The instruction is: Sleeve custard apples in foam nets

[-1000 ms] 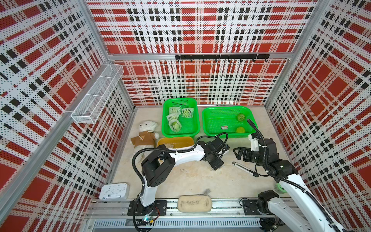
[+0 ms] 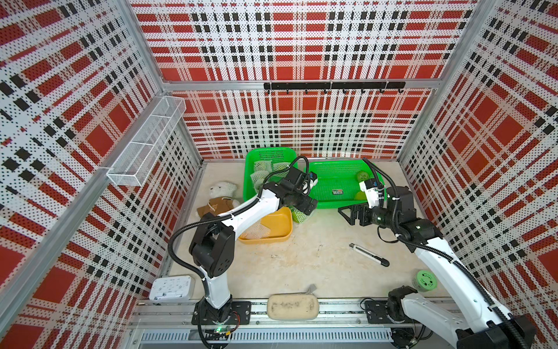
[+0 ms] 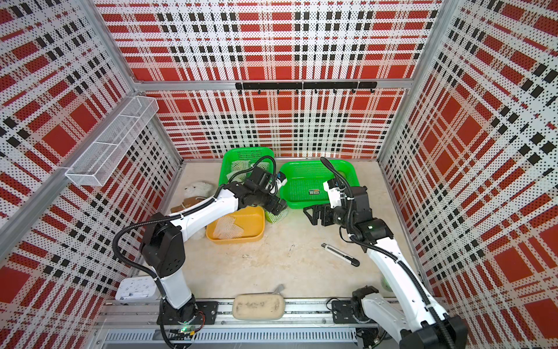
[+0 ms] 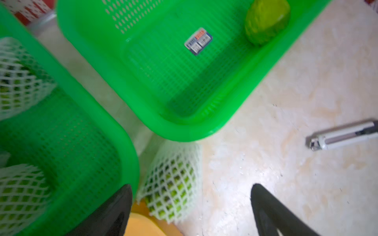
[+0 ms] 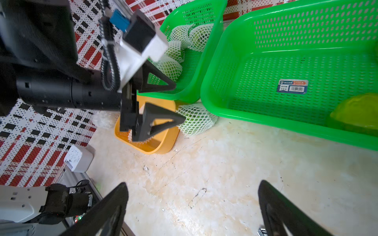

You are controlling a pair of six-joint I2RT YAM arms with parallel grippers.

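Note:
A custard apple in a white foam net [image 4: 173, 184] lies on the table, between the two green baskets' near corners and the orange tray [image 2: 279, 226]. My left gripper is just above it, fingers apart, nothing held between them. Over the bare table in front of the right basket, my right gripper stands open and empty. Several netted fruits [image 5: 169, 67] sit in the left green basket [image 5: 193, 80]. A bare green custard apple [image 2: 362, 176] and a smooth yellow-green [image 5: 356, 112] fruit are in the right green basket [image 5: 252, 118]. Loose nets [image 3: 227, 226] lie in the orange tray.
A white-and-black cutter [image 2: 369, 254] lies on the front right of the table. A plush toy [image 2: 222, 190] is left of the baskets, and a green round container [image 2: 426, 280] stands at the front right. The front middle of the table [image 2: 308, 261] is clear.
My left gripper has moved back and to the left, over the netted fruit. The custard apple dropped from its fingers, net and all, onto the table beside the orange tray. My right gripper moved a little back and left.

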